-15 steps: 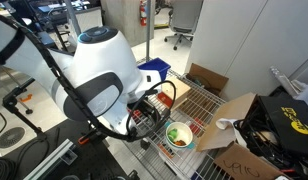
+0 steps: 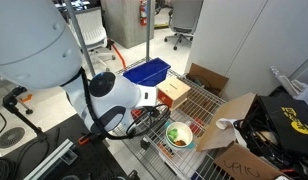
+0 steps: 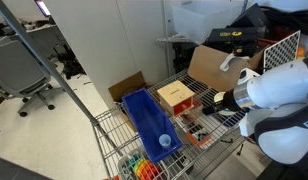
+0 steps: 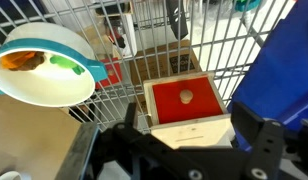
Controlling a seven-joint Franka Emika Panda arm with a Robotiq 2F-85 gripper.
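Observation:
A light wooden box [image 2: 174, 92] stands on the wire rack; exterior view 2 also shows the wooden box [image 3: 176, 97] beside a blue bin. From above, in the wrist view, the box has a red panel [image 4: 172, 95] with a small round wooden knob [image 4: 186, 96]. My gripper hangs off to the side of this box, its black fingers [image 4: 259, 140] spread wide. Nothing is held between them, the box below apparently apart from them. In exterior view 1 the white arm largely hides the gripper.
A blue bin [image 2: 145, 73] stands beside the box. A white-and-teal pot [image 2: 179, 136] with colourful pieces sits on the other side. Open cardboard [image 2: 232, 125] and black boxes [image 2: 284, 125] crowd the rack's right end. Dark tools [image 4: 124, 32] lie near the box.
The arm has swung lower and to the left in exterior view 1, uncovering more of the blue bin. The box and pot have stayed where they were.

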